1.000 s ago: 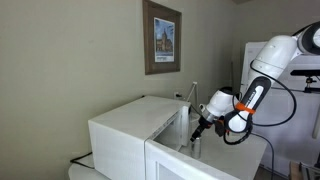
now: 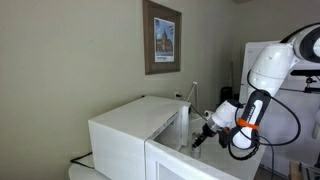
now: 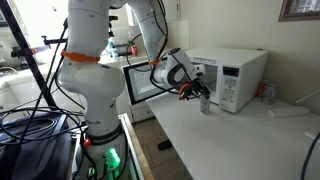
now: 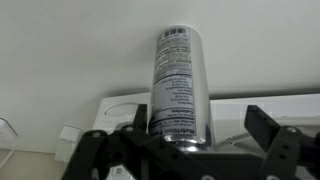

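A can [image 4: 175, 85] with a silver end and a label full of small print lies in the wrist view between the dark fingers of my gripper. The fingers stand open, with a gap on the right side; the left finger is close to the can's lower end. In exterior view 2 the can [image 3: 205, 103] stands upright on the white table, and my gripper [image 3: 200, 91] is right at it, in front of the microwave. From exterior view 1 my gripper [image 2: 202, 139] is small and partly lost against the arm, beside the open microwave door.
The white microwave [image 3: 238, 82] stands at the back of the table [image 3: 230, 145], its door [image 2: 180, 165] swung open close to the arm. Small cans sit right of it. The table's front and right are largely clear.
In exterior view 1 the arm has come lower. My gripper has sunk closer to the can, which now shows less.
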